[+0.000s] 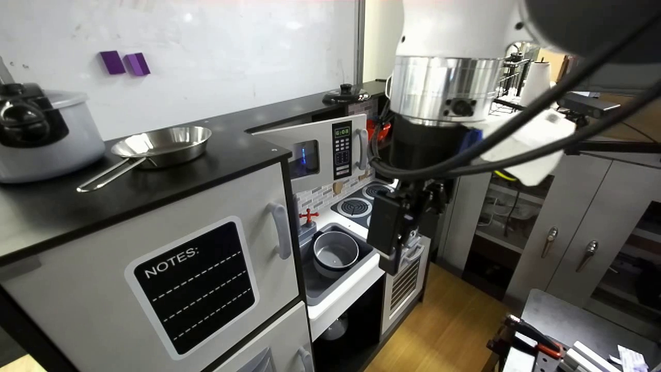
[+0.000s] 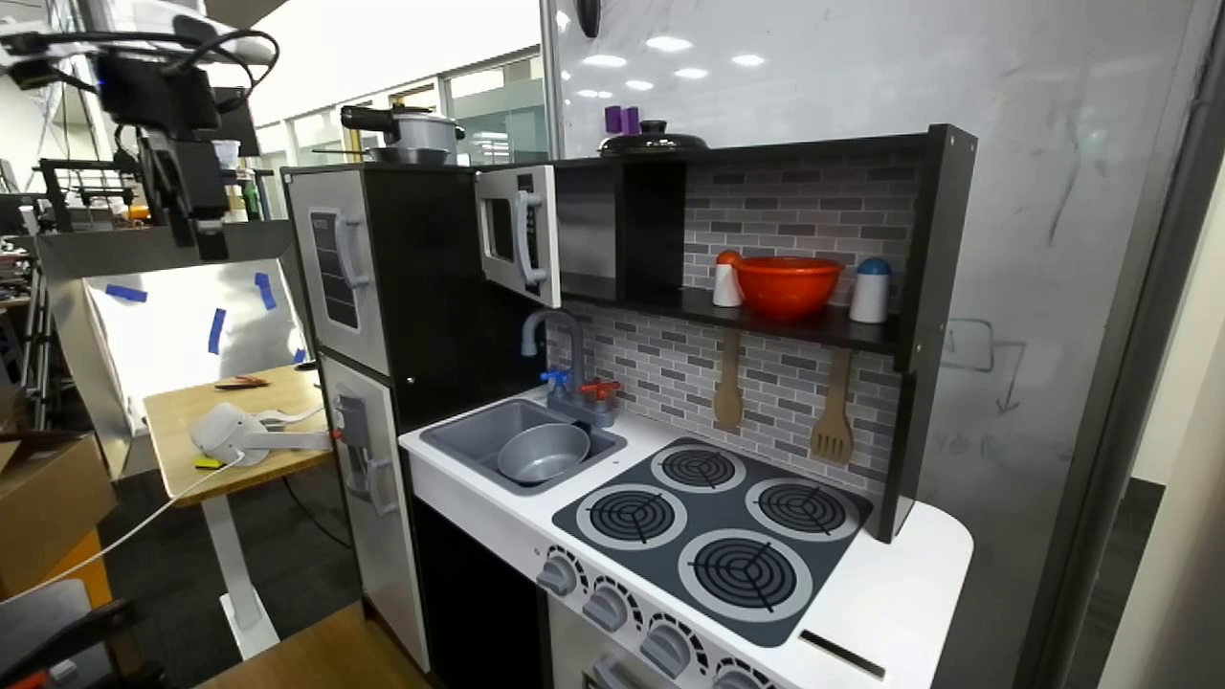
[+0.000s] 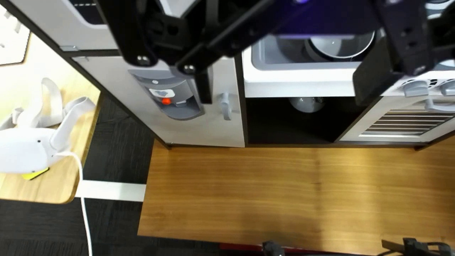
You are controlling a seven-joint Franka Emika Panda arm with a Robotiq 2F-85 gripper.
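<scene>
My gripper (image 1: 396, 251) hangs in the air before the toy kitchen, its fingers wide apart and nothing between them. In the wrist view its two black fingers (image 3: 203, 87) frame the sink front and the dark opening below. A grey pot (image 2: 545, 452) rests inside the sink (image 2: 465, 434), well apart from the gripper. The microwave door (image 1: 310, 152) stands ajar. On the shelf are an orange bowl (image 2: 787, 287) and two shakers, one with a blue top (image 2: 870, 291). A steel pan (image 1: 164, 146) sits on the top ledge beside a large grey pot (image 1: 49, 139).
The stove top (image 2: 714, 534) carries only its burners. Two wooden utensils, one a spatula (image 2: 834, 425), hang under the shelf. A clear round object (image 3: 306, 104) lies in the opening below the sink. A black lid (image 1: 345, 94) is on the upper ledge. Wooden floor (image 3: 239, 187) lies bare in front.
</scene>
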